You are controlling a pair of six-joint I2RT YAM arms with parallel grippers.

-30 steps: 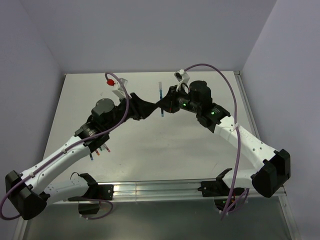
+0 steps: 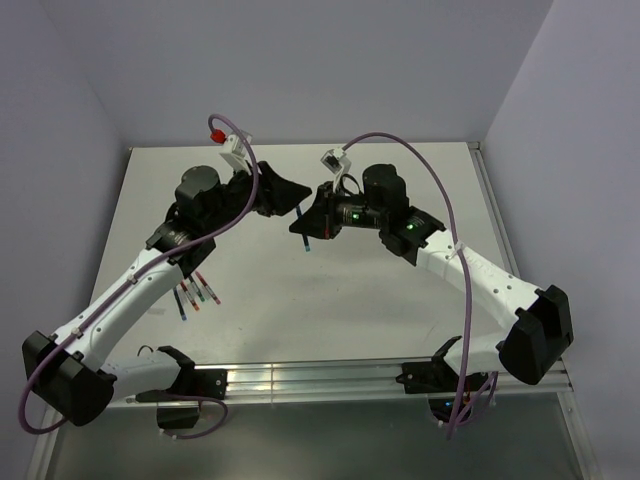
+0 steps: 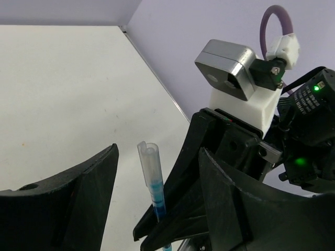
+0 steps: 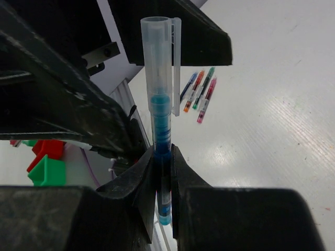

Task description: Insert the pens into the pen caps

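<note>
A blue pen [image 4: 161,130] with a clear cap [image 4: 157,63] on its top end stands upright in my right gripper, which is shut on it. My left gripper is part open around the capped top, its two fingers on either side of the cap in the left wrist view; whether they touch it I cannot tell. From above, both grippers [image 2: 305,205] meet over the middle of the table.
Several coloured pens [image 4: 201,94] lie at the table's left side [image 2: 195,295]. The white table [image 2: 300,310] is otherwise clear. Red and green objects [image 4: 48,170] show beyond the edge in the right wrist view.
My right gripper has moved left and a little down in the top view with the pen. The left gripper has moved up and toward the pen's top end.
</note>
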